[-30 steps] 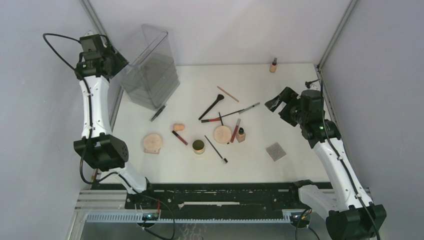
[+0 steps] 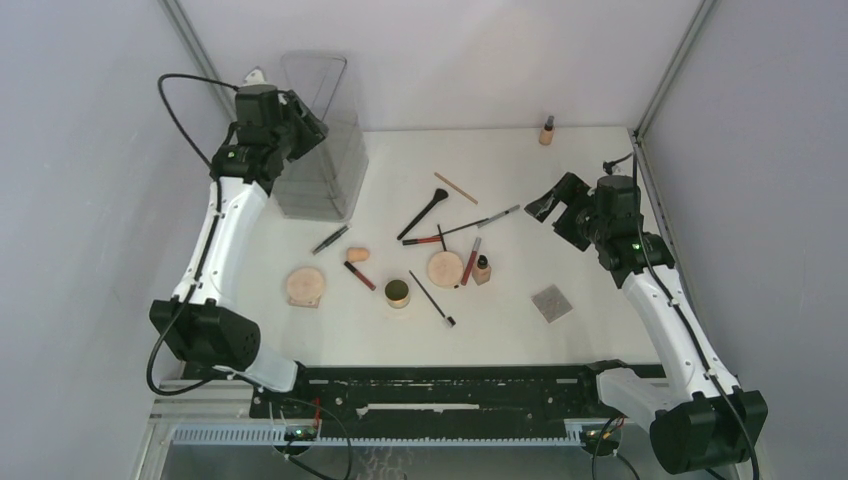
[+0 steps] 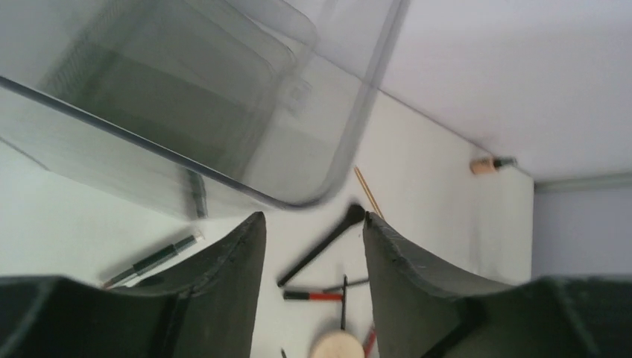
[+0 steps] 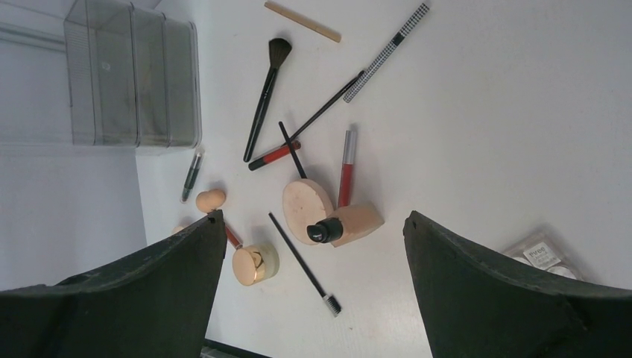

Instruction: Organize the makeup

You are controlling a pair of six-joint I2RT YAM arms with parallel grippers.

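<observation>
A clear acrylic organizer stands at the back left, its near rim blurred in the left wrist view. My left gripper hangs over it, open, with nothing between its fingers. Loose makeup lies mid-table: a large black brush, red lip tubes, slim brushes, a round compact, a foundation bottle, a gold jar and a peach sponge. Another compact is at the front left. My right gripper is open, above the middle-right items, holding nothing.
A small bottle stands by the back wall. A square palette lies at the front right. Clear table shows right of the central items and along the front edge. Walls border the back and sides.
My left arm has moved rightward over the organizer, which has shifted right and turned, along with the dark pencil beside it. The right arm has barely moved.
</observation>
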